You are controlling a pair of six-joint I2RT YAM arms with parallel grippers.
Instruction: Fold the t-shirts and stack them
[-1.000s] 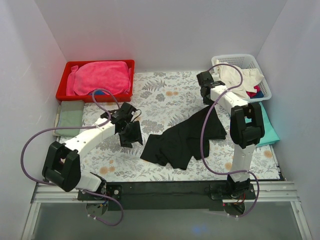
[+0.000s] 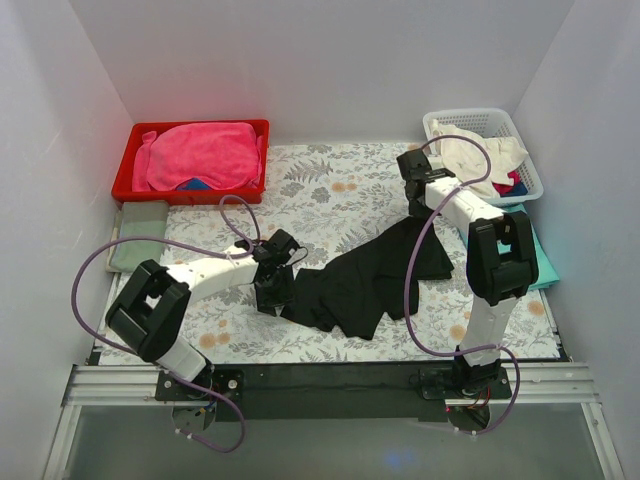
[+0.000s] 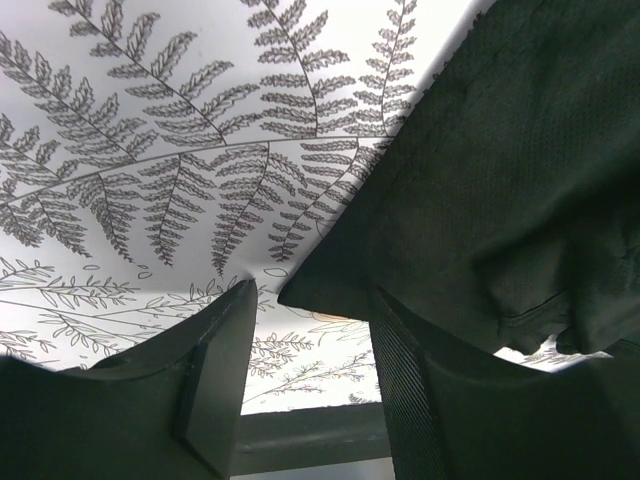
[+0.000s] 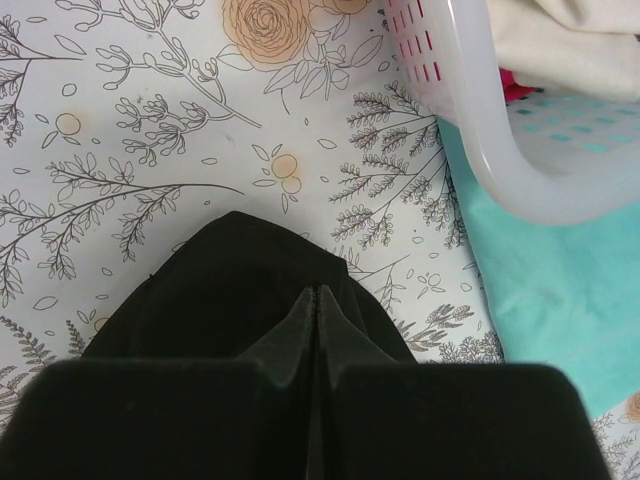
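A black t-shirt (image 2: pixel 355 280) lies crumpled across the middle of the table. Its pointed left corner (image 3: pixel 330 285) sits between the parted fingers of my left gripper, which stands part open with the cloth flat on the table. At the shirt's far right end, my right gripper is shut with its tips against the black fabric (image 4: pixel 225 280); whether any cloth is pinched between them is hard to see. Folded shirts lie at both sides: a grey-green one (image 2: pixel 140 232) at left, a turquoise one (image 2: pixel 543 262) at right, partly behind my right arm.
A red bin (image 2: pixel 190 197) with a pink cloth (image 2: pixel 200 157) stands at the back left. At the back right, a white basket (image 4: pixel 490 140) holds cream cloth (image 2: pixel 465 158), close to my right gripper. Bare patterned tablecloth lies between them.
My left gripper has moved toward the front and slightly right, reaching the shirt's left corner. My right arm has shifted only slightly, and the black shirt lies about the same.
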